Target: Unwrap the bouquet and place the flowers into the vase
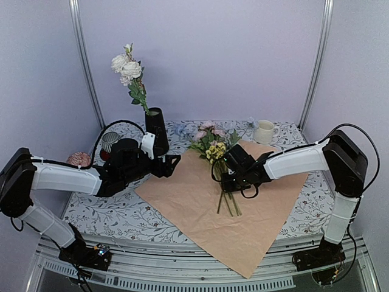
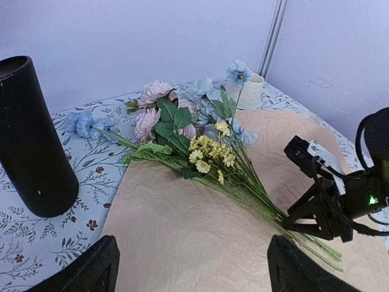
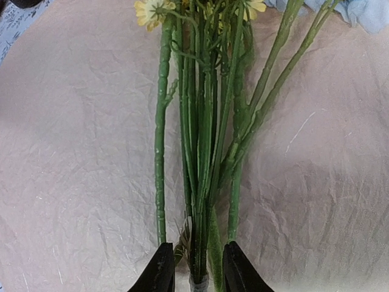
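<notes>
A black vase [image 1: 157, 131] stands at the back left with white flowers [image 1: 129, 68] in it. The bunch of flowers [image 2: 197, 146], pink, blue and yellow, lies on brown paper, its heads toward the back. Over its green stems [image 3: 200, 128] is my right gripper, part open, with several stems between its fingers; I cannot see a firm grip, and a few stems run outside the main cluster. To the left, near the vase and apart from the bunch, my left gripper is open with only paper in view between its fingers.
A white mug [image 1: 265, 132] stands at the back right, close to the flower heads. Behind the left arm are a ribbed grey cup [image 1: 110, 141] and a pinkish round object [image 1: 79, 159]. The front of the brown paper [image 1: 237, 249] is clear.
</notes>
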